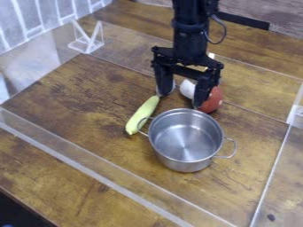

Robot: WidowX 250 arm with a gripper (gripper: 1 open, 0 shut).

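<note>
My black gripper (183,77) hangs at the upper middle with its fingers apart, above a white object and a red round object (208,102) that it partly hides. A pale yellow-green elongated item (142,114) lies left of a steel pot (185,146) with two wire handles. Nothing shows held in the gripper.
A small white stand (89,35) is at the upper left. The wooden table (71,133) is clear on the left and at the front.
</note>
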